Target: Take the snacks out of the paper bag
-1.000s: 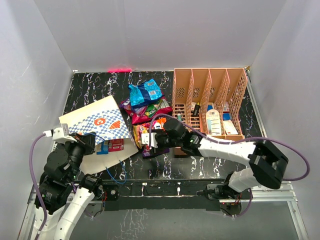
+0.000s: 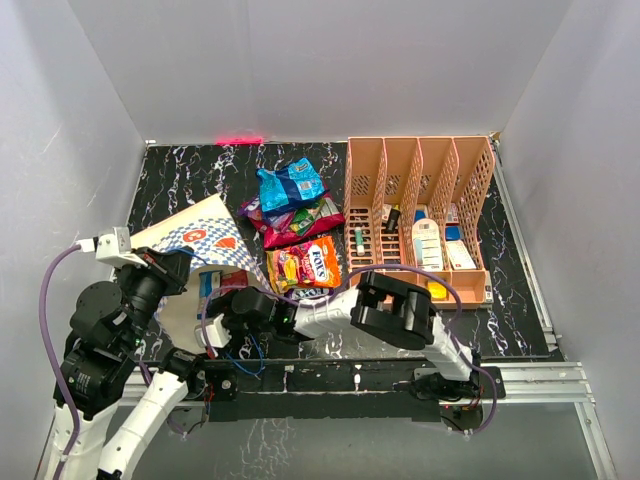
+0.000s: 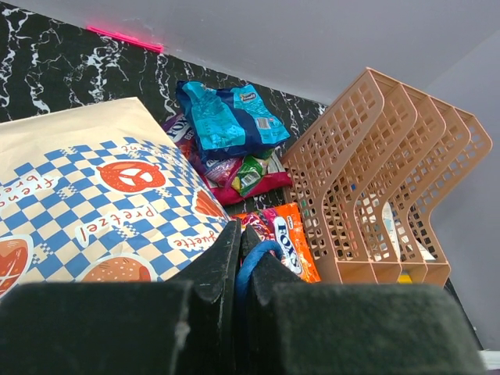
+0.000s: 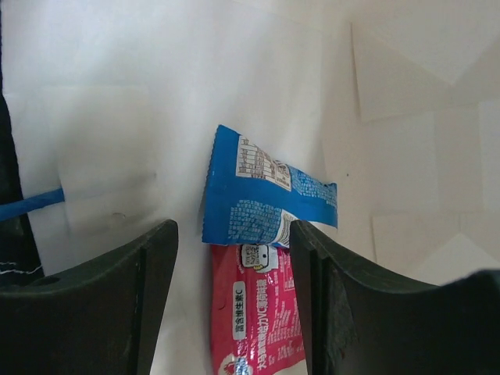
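The paper bag (image 2: 195,230) with blue checks lies at the left, its mouth lifted by my left gripper, shut at the bag's top edge; whether paper is between its fingers is hidden. My right gripper is open inside the bag's mouth, over a blue packet (image 4: 266,195) and a red packet (image 4: 250,312) on the white paper. Outside the bag, right of it, lie an orange snack bag (image 2: 305,262), a blue bag (image 2: 290,185) and a magenta bag (image 2: 305,225).
A pink slotted organizer (image 2: 365,175) holding small items stands at the right. Walls surround the dark marble table (image 2: 175,165) at back and sides.
My right arm has swung left and down from over the orange snack bag to the bag's opening. My left gripper has risen slightly with the bag's top.
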